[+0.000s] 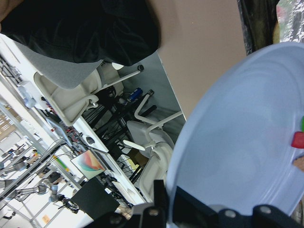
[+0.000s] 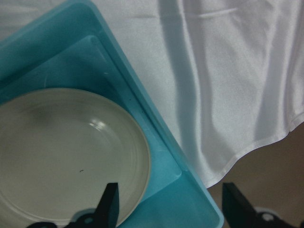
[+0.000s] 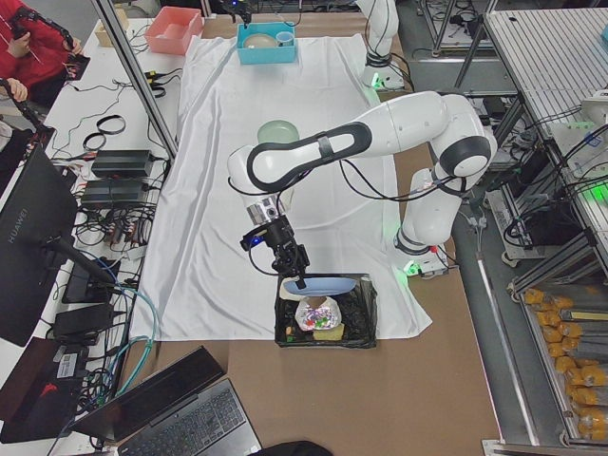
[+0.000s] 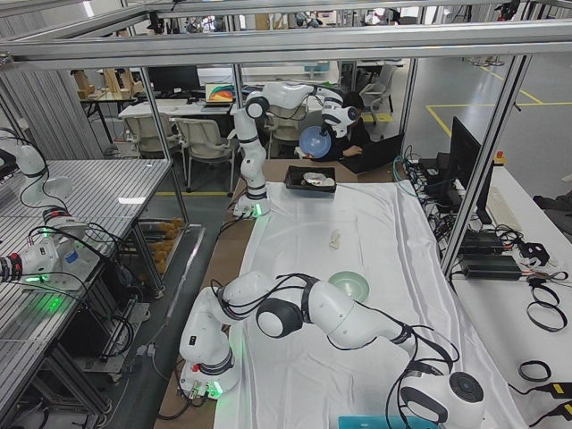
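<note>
My left gripper (image 3: pixel 296 275) is shut on the rim of a light-blue plate (image 1: pixel 237 133), held tilted over a black-lined bin (image 3: pixel 355 318) containing crumpled foil and other scraps. Small red, green and tan pieces show on the plate's far right in the left wrist view. My right gripper is open above a blue tray (image 2: pixel 166 190) with a cream plate (image 2: pixel 71 152) in it, one finger either side of the tray's wall.
A green plate (image 4: pixel 349 286) and a small pale item (image 4: pixel 335 239) lie on the white cloth. A laptop (image 3: pixel 190 408) is beside the bin, a monitor stands along the side table.
</note>
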